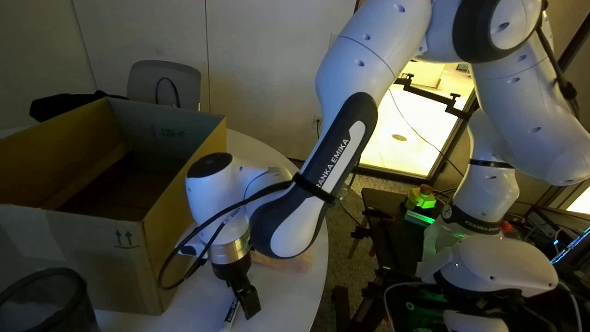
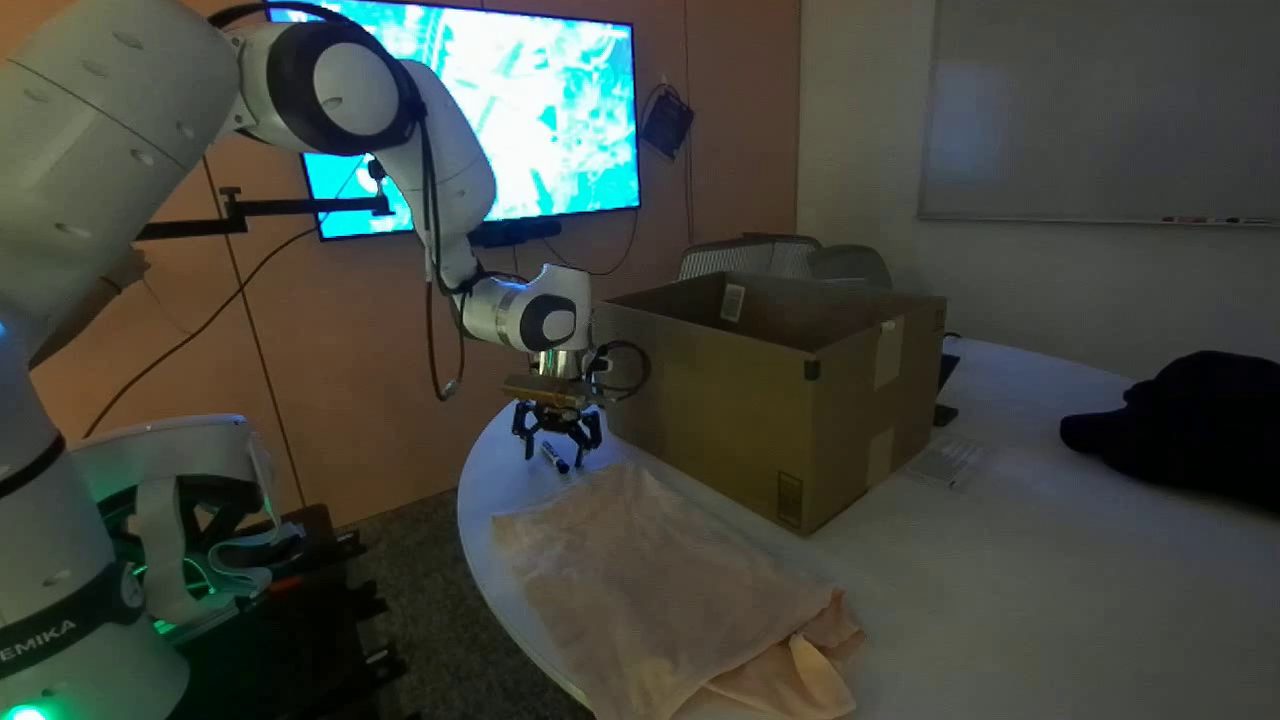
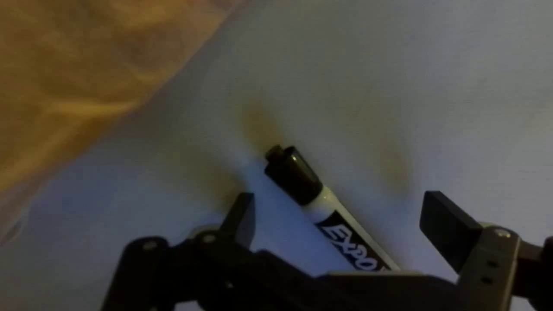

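A white Expo marker [image 3: 342,228] with a black cap lies on the white table, slanting between the spread fingers of my gripper in the wrist view. The fingers are wide apart and touch nothing that I can see. In exterior view 1 the gripper [image 1: 246,307] hangs low over the marker [image 1: 231,315] and hides its capped end. From the other side, in exterior view 2, the gripper [image 2: 558,450] stands above the table with the marker [image 2: 554,457] under it. The marker's far end is hidden by the gripper's body in the wrist view.
An orange-pink cloth [image 2: 672,588] is spread over the table close by. A large open cardboard box [image 1: 182,221] stands beside the arm, its tall wall near the hand. A dark mesh bin [image 1: 47,301] sits at the front left. The table's rounded edge [image 1: 326,249] is near.
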